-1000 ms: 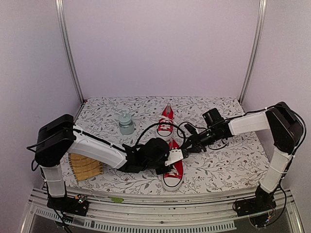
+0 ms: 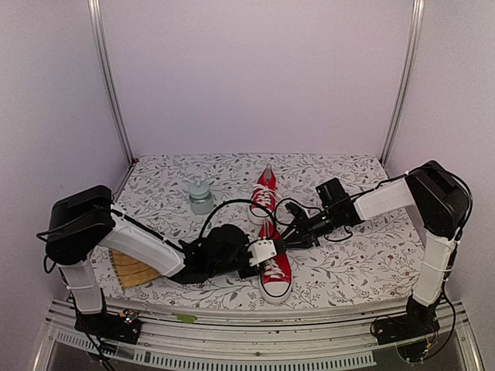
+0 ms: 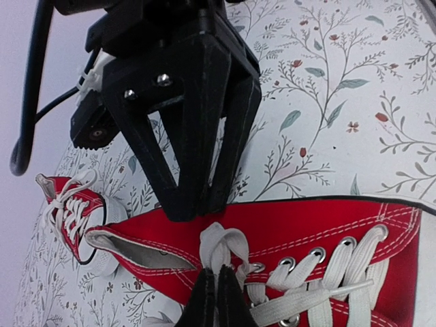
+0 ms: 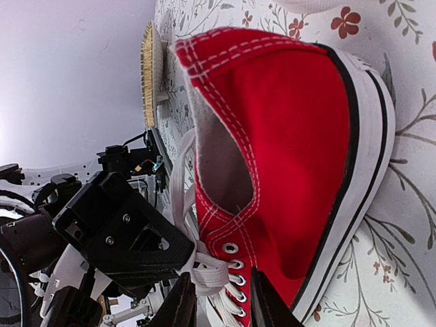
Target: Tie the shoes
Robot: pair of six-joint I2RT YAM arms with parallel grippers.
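Observation:
The nearer red shoe [image 2: 274,274] stands on the table, its white laces [image 3: 340,286] crossing the eyelets. My left gripper is shut over the laces near the shoe's opening, with a loop of white lace [image 3: 225,245] pinched at its tips. In the right wrist view this lace wraps across the end of the left gripper. My right gripper is open beside the shoe's collar, close to the left one, nothing seen held between its fingers. Behind lies the second red shoe [image 2: 264,193], its white laces [image 3: 67,204] bunched on top.
A pale glass jar [image 2: 200,198] stands at the back left. A woven basket [image 2: 133,267] lies at the front left, partly under the left arm. Free floral table surface [image 2: 363,267] spreads to the right of the shoes.
Both grippers have shifted somewhat left over the nearer shoe in the top view. The shoes stay about where they were.

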